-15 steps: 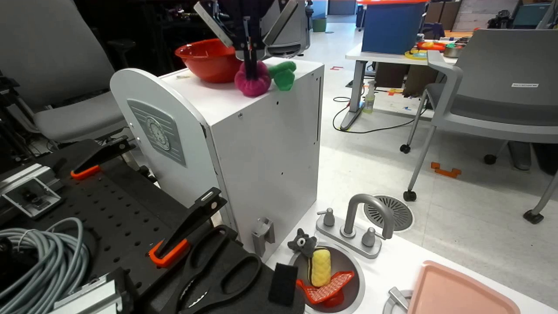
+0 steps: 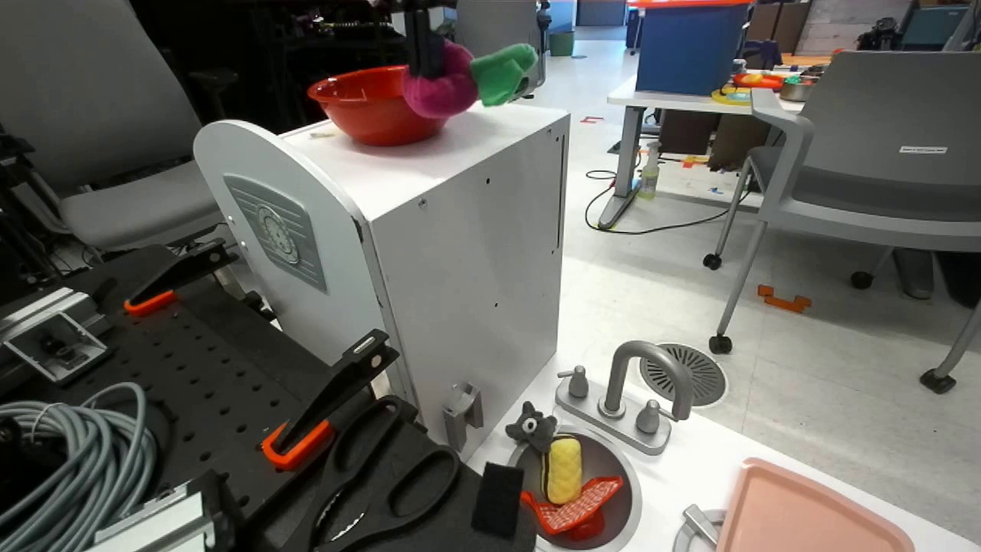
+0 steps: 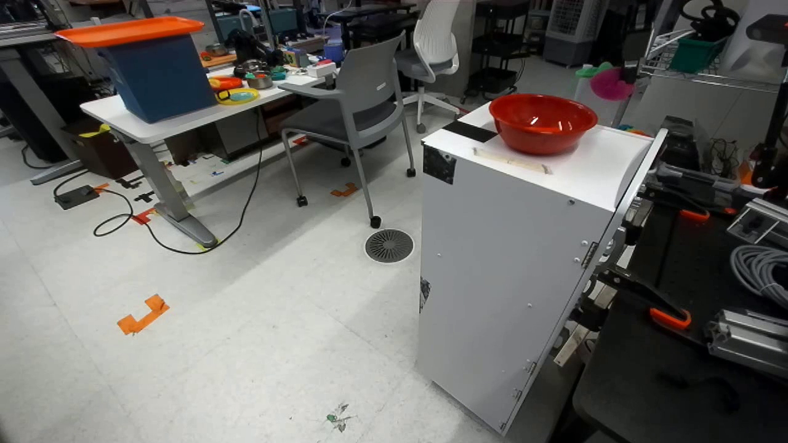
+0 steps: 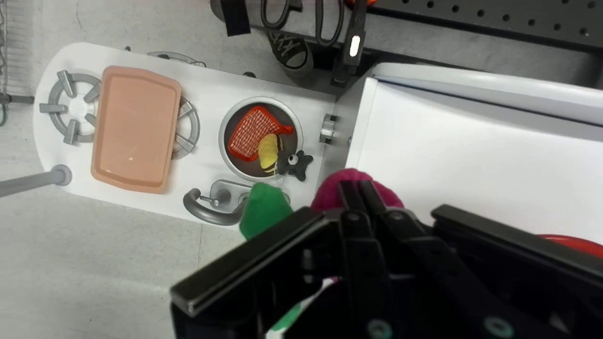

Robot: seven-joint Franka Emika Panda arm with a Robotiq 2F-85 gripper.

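Note:
A magenta and green plush vegetable [image 2: 448,87] hangs in the air, in front of the red bowl [image 2: 368,115] as exterior view 1 sees it. My gripper [image 2: 424,72] is shut on its magenta body, and the toy's green leaves stick out to one side. In the wrist view the two fingertips of the gripper lie close together against the plush vegetable [image 4: 325,197]. Exterior view 2 shows the toy [image 3: 611,85] raised beyond the white cabinet top, apart from the bowl [image 3: 543,127]. Little of the gripper shows there.
The white cabinet [image 2: 469,248] carries the bowl. Below it, a toy sink [image 4: 226,134] holds a red checked cloth, a yellow plush and a small grey plush. A grey faucet [image 4: 217,216] rises beside it. A pink tray [image 4: 135,127] covers part of the burners.
The gripper and plush vegetable have risen, and the gripper has turned. The toy's green leaves now point upward to the right. The bowl and sink things have stayed put.

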